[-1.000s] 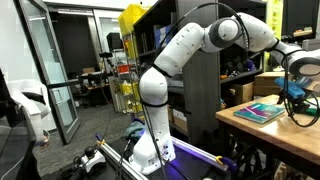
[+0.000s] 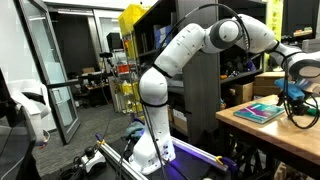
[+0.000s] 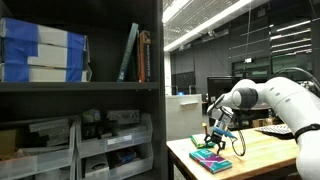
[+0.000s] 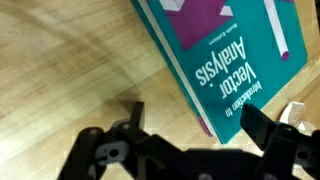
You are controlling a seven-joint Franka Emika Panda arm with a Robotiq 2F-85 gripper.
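Note:
In the wrist view a teal and purple book [image 4: 230, 50] lies flat on the wooden table, its cover reading "Introduction to Vector Analysis". Over its near edge and the bare wood beside it, my gripper stands open, its two dark fingers wide apart and nothing held between them. The same book [image 2: 258, 112] rests near the table's left edge in exterior view 1, with the gripper [image 2: 298, 122] low over the table to its right. From exterior view 2, the book [image 3: 211, 160] shows at the table's near left corner.
Cardboard boxes [image 2: 240, 93] stand behind the table. A tall dark shelf [image 3: 110, 105] with clear bins fills the left of exterior view 2. A small white object [image 4: 293, 113] lies by the book's far side. Bare wood [image 4: 60, 75] spreads left of the book.

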